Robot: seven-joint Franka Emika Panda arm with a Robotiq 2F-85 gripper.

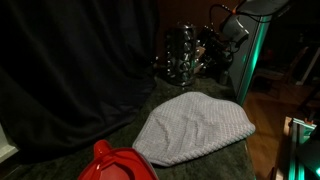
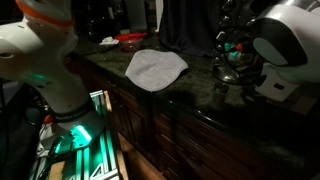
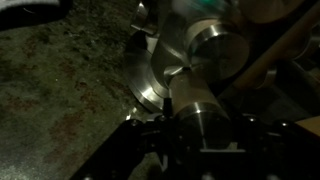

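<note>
A shiny metal-capped jar (image 3: 200, 100) stands between the dark fingers of my gripper in the wrist view, and the fingers are shut on it. Right beyond it are more round metal lids (image 3: 218, 48) and the curved metal base (image 3: 145, 75) of a rack. From outside, this is a tall rack (image 1: 180, 52) of jars at the back of the dark counter, with my arm (image 1: 235, 30) reaching in from its right. Whether the held jar still touches the rack, I cannot tell.
A light grey cloth (image 1: 195, 128) lies flat on the counter (image 2: 200, 95) in front of the rack. A red bowl or lid (image 1: 118, 165) is at the near left. Dark curtain (image 1: 75, 70) hangs behind. Bare counter lies between cloth and rack.
</note>
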